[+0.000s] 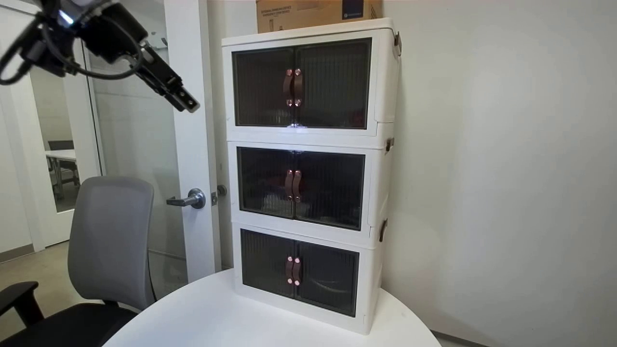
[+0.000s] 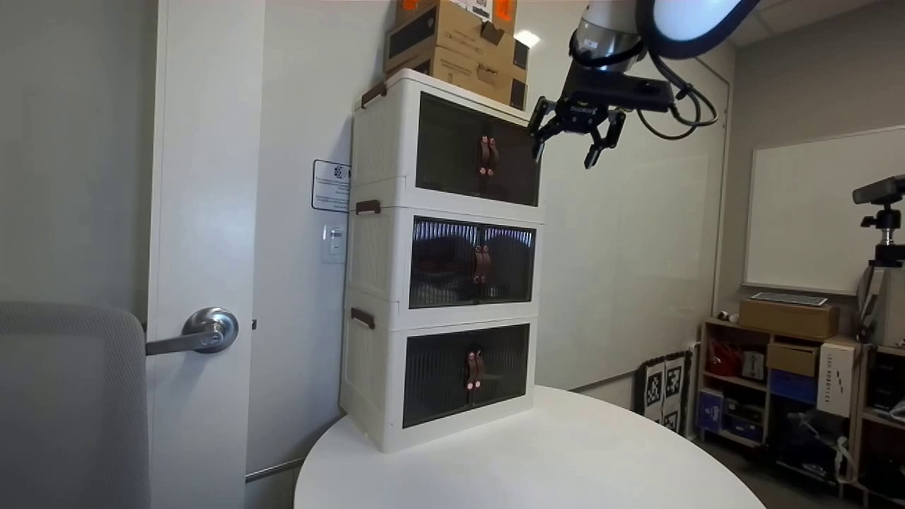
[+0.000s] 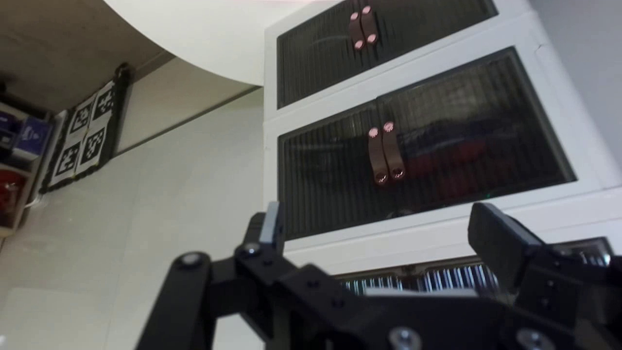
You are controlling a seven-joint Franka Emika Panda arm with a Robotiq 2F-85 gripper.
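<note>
A white three-tier cabinet (image 1: 306, 137) stands on a round white table, all its dark ribbed doors closed. Each tier has a pair of brown strap handles at the middle: top handles (image 1: 293, 87), middle handles (image 1: 293, 185) and bottom handles (image 1: 293, 270). My gripper (image 2: 564, 160) hangs in the air in front of the top tier, fingers spread, nothing between them. In exterior view 1 the gripper (image 1: 191, 106) appears left of the cabinet, apart from it. The wrist view shows the gripper open, with the middle handles (image 3: 385, 152) beyond the gap between its fingers.
Cardboard boxes (image 2: 458, 51) rest on top of the cabinet. The front of the round table (image 1: 260, 324) is bare. A grey chair (image 1: 110, 243) and a door with a lever handle (image 1: 188, 199) stand at the left in exterior view 1.
</note>
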